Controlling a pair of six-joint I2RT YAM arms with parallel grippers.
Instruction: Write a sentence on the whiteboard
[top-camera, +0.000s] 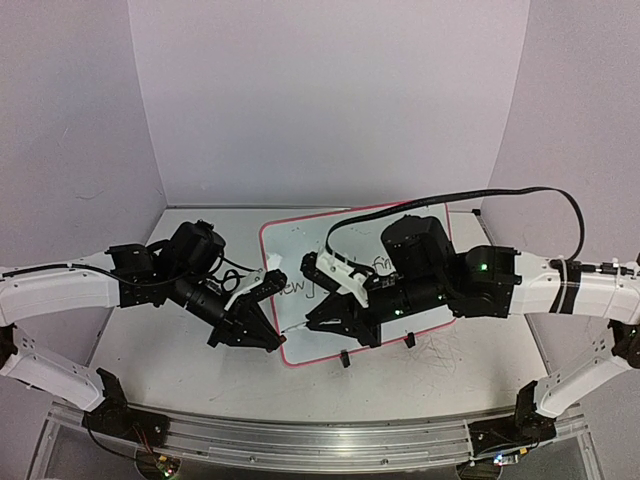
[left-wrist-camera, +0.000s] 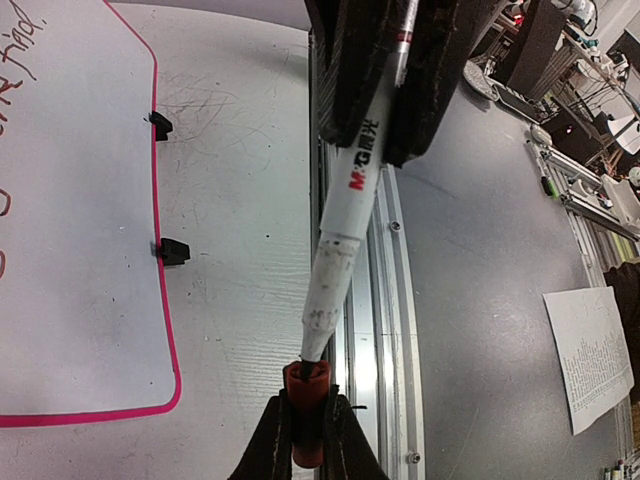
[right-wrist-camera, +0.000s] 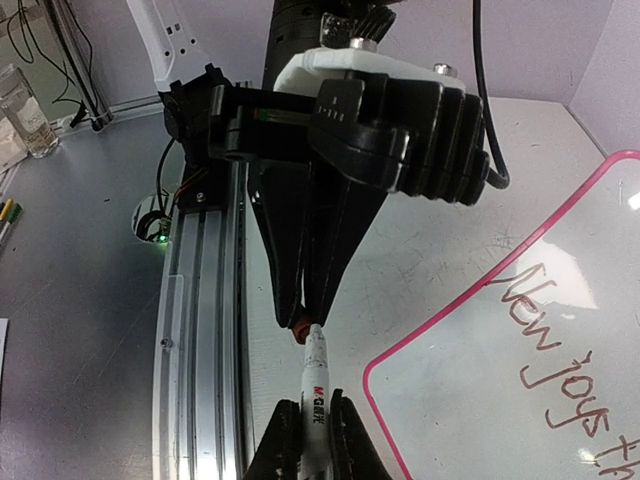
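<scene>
The whiteboard (top-camera: 290, 240) has a pink-red edge and lies flat, bearing dark red writing (right-wrist-camera: 565, 375) that starts with "New joys". My right gripper (top-camera: 310, 323) is shut on a white marker (left-wrist-camera: 348, 205), which points toward the left gripper. A brown-red cap (left-wrist-camera: 308, 425) is pinched in my left gripper (top-camera: 280, 343), its open end facing the marker. In the left wrist view the marker's dark tip is at the mouth of the cap, possibly just inside. The arms hide part of the writing in the top view.
Black clips (left-wrist-camera: 174, 252) sit on the whiteboard's near edge. A metal rail (top-camera: 300, 450) runs along the table's front. Bare table (top-camera: 190, 380) lies left of the board. A printed sheet (left-wrist-camera: 590, 350) lies beyond the rail.
</scene>
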